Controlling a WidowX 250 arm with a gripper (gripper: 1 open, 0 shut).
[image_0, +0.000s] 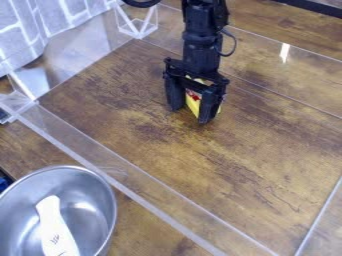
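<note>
The black gripper (194, 91) hangs low over the wooden board, its open fingers straddling a small yellow object with red markings (194, 102). The fingers partly hide that object, so its full shape is unclear, and whether they touch it cannot be told.
Clear plastic edges border the wooden board (227, 180), which is bare around the gripper. A steel bowl (94, 220) with a white utensil (54, 225) sits at the lower left, outside the plastic edge. A pale, crumpled item (27, 30) lies at the top left.
</note>
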